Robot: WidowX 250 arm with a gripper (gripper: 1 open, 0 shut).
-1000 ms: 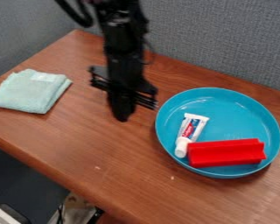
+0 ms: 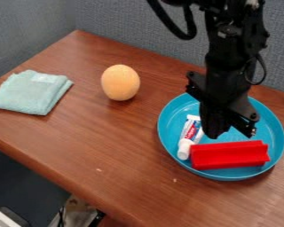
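My black gripper is over the blue plate on the right, just above and right of a toothpaste tube; it looks shut, with nothing visible between its fingers. A red object lies on the front of the plate, below the gripper. An orange egg-shaped object rests on the table, left of the plate.
A folded pale green cloth lies at the left of the wooden table. The middle and front of the table are clear. Grey panels stand behind the table, and its left edge runs toward the bottom.
The gripper has moved right from the middle of the table to over the plate, uncovering the egg-shaped object. The objects on the plate look unmoved.
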